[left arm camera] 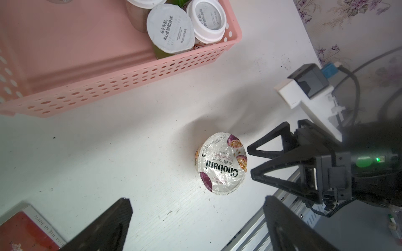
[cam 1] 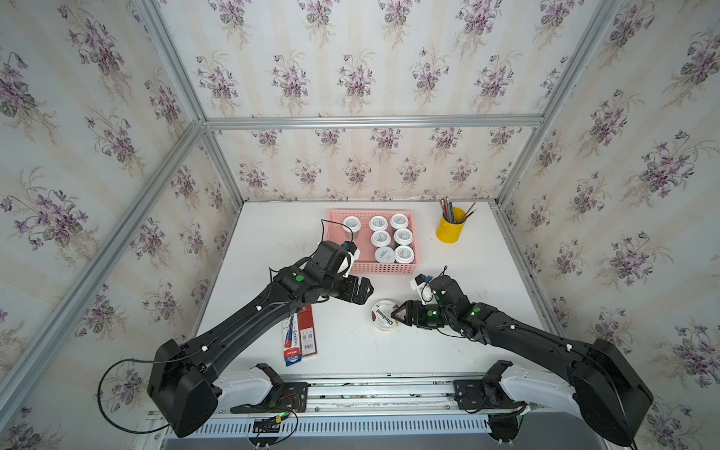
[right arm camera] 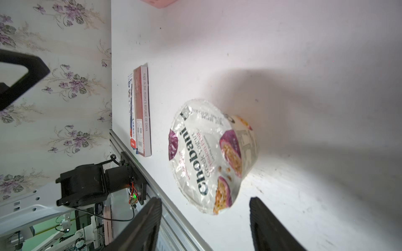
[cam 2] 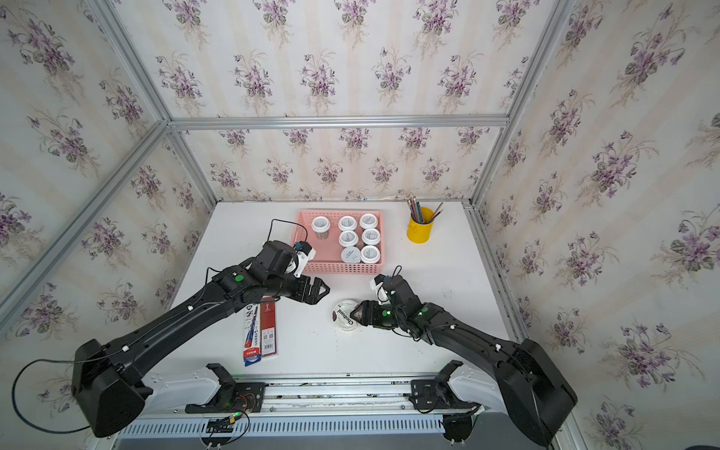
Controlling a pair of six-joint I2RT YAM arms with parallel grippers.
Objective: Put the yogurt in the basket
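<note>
The Chobani yogurt cup (left arm camera: 221,163) stands on the white table, its lid facing up. My right gripper is just right of it, its two blurred fingers apart and nothing held; in the right wrist view the cup lies beyond them. My left gripper is open and empty, above the table behind and left of the cup. The pink basket (cam 1: 360,266) stands at the back and holds several lidded cups, with bare floor at its left.
Two flat boxes, one red (cam 1: 307,337) and one blue-and-white (cam 1: 291,341), lie at the front left. A yellow pencil holder (cam 1: 448,231) stands at the back right. The table's right side is otherwise clear.
</note>
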